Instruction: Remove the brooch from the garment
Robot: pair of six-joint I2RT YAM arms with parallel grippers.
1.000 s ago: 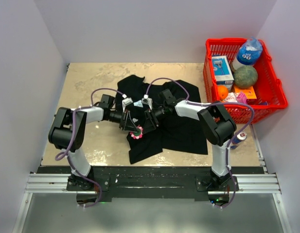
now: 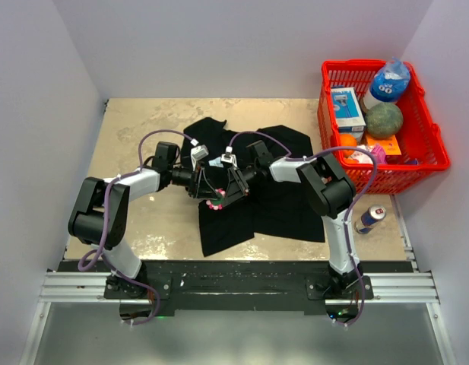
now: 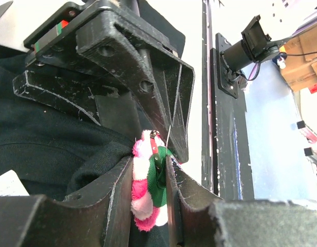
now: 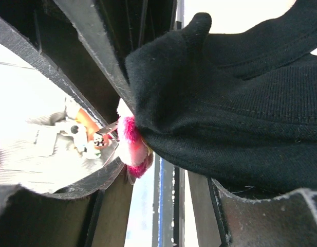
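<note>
The black garment [image 2: 280, 213] lies spread on the table, partly lifted between the two grippers. The brooch [image 3: 142, 200], pink, white and green with a metal pin, is at the middle. My left gripper [image 2: 204, 196] is shut on it, seen from behind in the left wrist view. My right gripper [image 2: 231, 195] reaches over it from the other side; in the right wrist view the brooch and a fold of fabric are at its fingers, and how far they are closed is hard to tell.
A red basket [image 2: 423, 137] full of goods stands at the back right, with a can [image 2: 370, 220] below it. The table's left side [image 2: 120, 114] is bare.
Both grippers have shifted slightly over the last second, and the brooch is now more hidden between them in the top view. The right arm's elbow has moved a little left.
</note>
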